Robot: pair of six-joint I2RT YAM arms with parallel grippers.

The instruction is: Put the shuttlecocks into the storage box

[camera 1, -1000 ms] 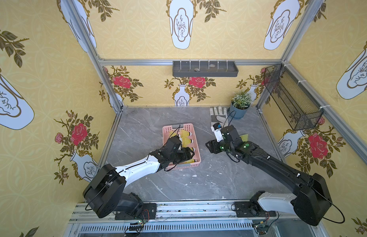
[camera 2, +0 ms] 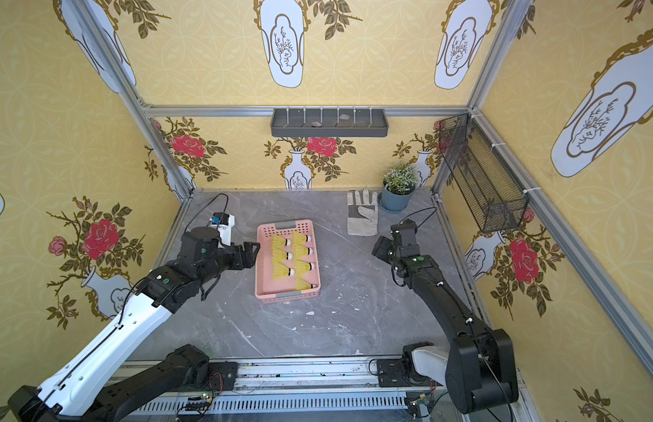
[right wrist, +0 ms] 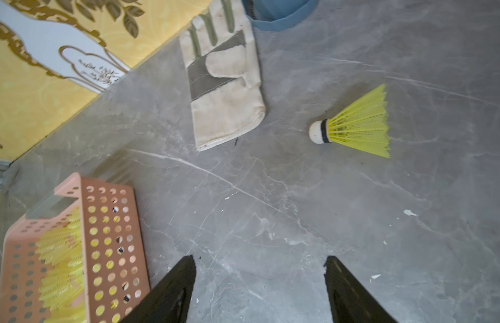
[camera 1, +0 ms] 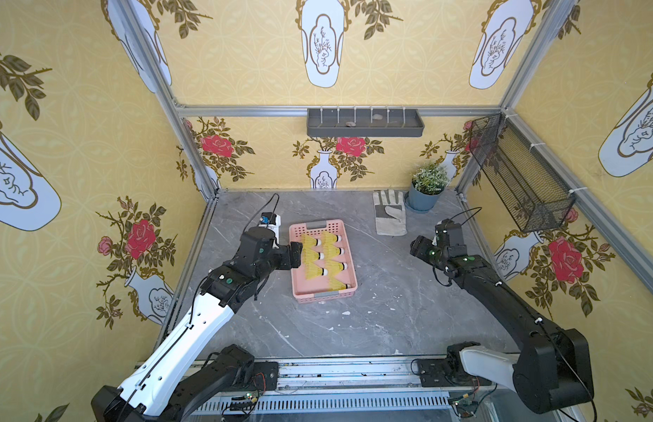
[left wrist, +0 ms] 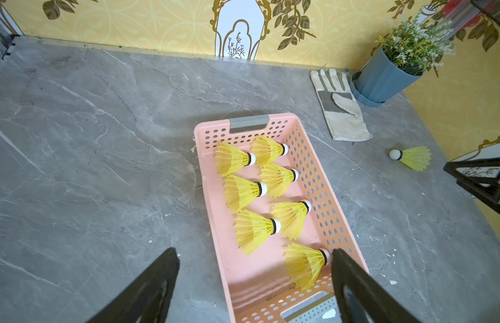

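A pink perforated basket holds several yellow shuttlecocks, lying on their sides. One loose shuttlecock lies on the table right of the basket; in the top views it is hidden behind the right arm. My left gripper is raised over the basket's left side, open with nothing between its fingers. My right gripper stands open above the table, right of the basket, empty, with the loose shuttlecock ahead of its fingers in the right wrist view.
A work glove and a potted plant are at the back right. A wire rack hangs on the right wall, a grey shelf on the back wall. The table's left side is clear.
Both arms have moved. My left gripper has risen back and leftward from over the lower part of the basket; my right gripper has moved rightward, away from the basket.
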